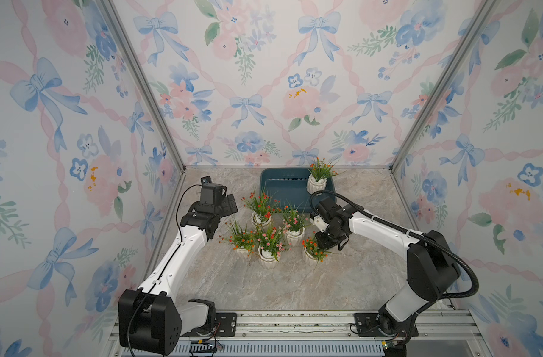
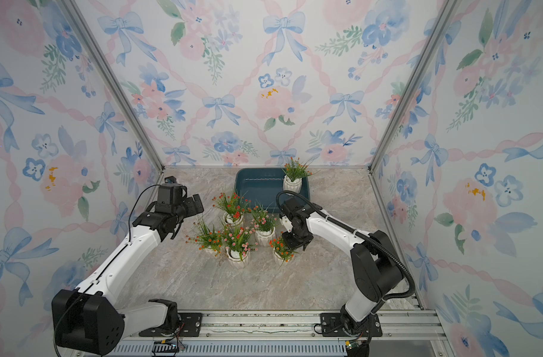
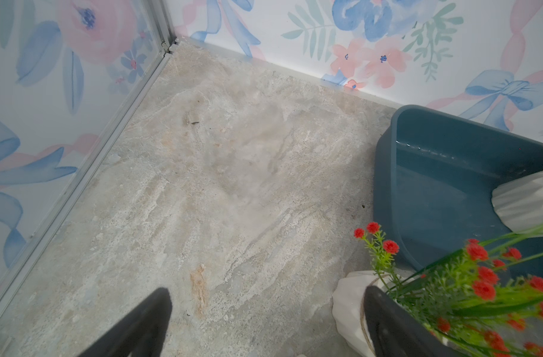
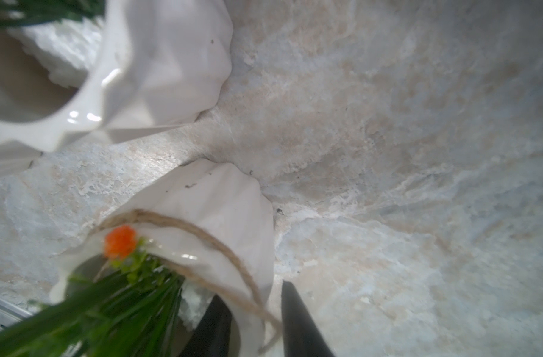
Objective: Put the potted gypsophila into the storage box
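A blue-green storage box [image 1: 281, 189] stands at the back of the table, one potted plant [image 1: 316, 183] upright in its right end. In front of it are several white pots of gypsophila. At the right of that group, an orange-flowered potted gypsophila [image 1: 312, 254] stands on the table. My right gripper is at this pot, part open; the right wrist view shows one finger [image 4: 212, 333] inside the twine-tied rim and the other finger [image 4: 301, 327] outside. On the left, my left gripper is open and empty, beside a red-flowered pot [image 3: 352, 300].
Close to the orange-flowered pot stand a pink-flowered pot [image 1: 294, 236] and another pink-flowered pot [image 1: 268, 255]. Further left is a red-flowered pot [image 1: 241, 245]. Bare table lies in front of the group and to the right.
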